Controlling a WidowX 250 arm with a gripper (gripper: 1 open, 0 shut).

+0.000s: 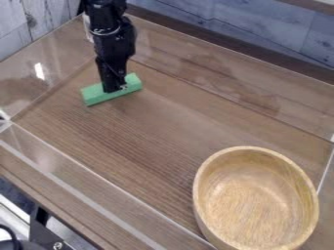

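The black gripper (115, 77) reaches down from the top of the view onto a green flat rectangular object (100, 94) on the wooden table, left of centre. Its fingertips are at or just over the object's upper side; whether they grip it is hard to tell.
A round light wooden bowl (255, 200) stands at the lower right. The table (156, 146) is otherwise clear. Panelled walls border it at the back and top left, and cables hang off the lower left edge.
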